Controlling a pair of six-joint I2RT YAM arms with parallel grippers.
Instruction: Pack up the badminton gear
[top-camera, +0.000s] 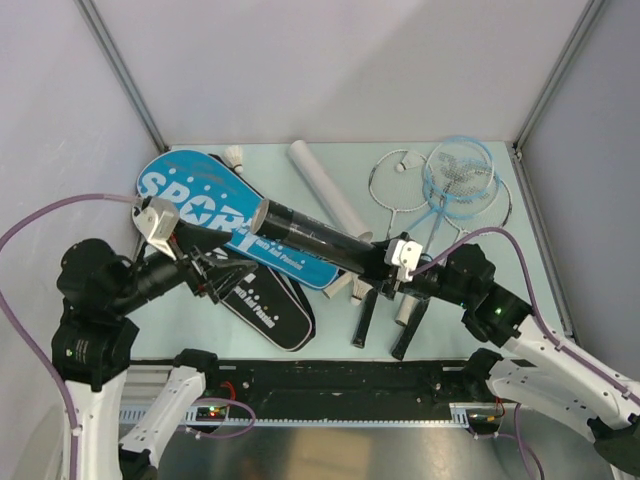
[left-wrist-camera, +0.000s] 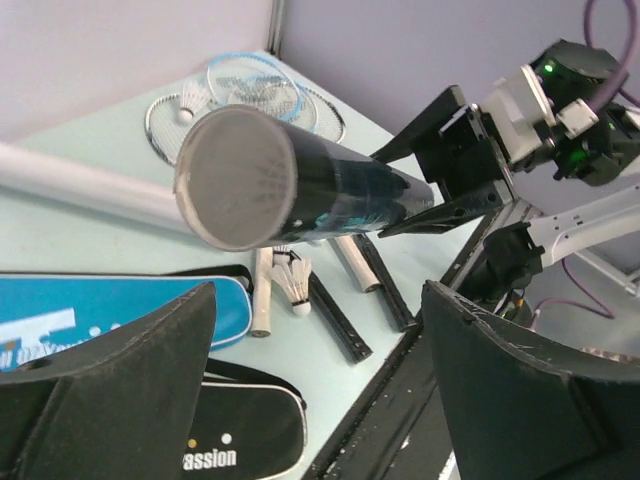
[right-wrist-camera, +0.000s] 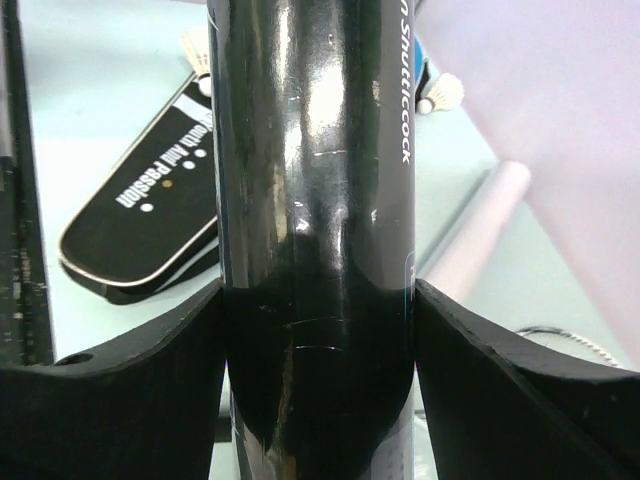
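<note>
A black shuttlecock tube (top-camera: 310, 236) hangs tilted above the table, and my right gripper (top-camera: 384, 268) is shut on its lower right end. In the right wrist view the fingers (right-wrist-camera: 170, 375) press on both sides of the tube (right-wrist-camera: 315, 230). The tube's round end (left-wrist-camera: 235, 180) faces the left wrist camera; whether it is capped I cannot tell. My left gripper (top-camera: 222, 270) is apart from that end, fingers parted with nothing between them. A blue racket cover (top-camera: 230, 225) and a black cover (top-camera: 262, 310) lie below. One shuttlecock (right-wrist-camera: 197, 55) shows beside the black cover.
White-framed rackets (top-camera: 388, 190) and a blue racket (top-camera: 462, 170) lie at the right. A white roll (top-camera: 322, 185) lies at mid-table. Shuttlecocks (top-camera: 234, 155) sit near the back and by the racket handles (top-camera: 365, 320). The front left table is bare.
</note>
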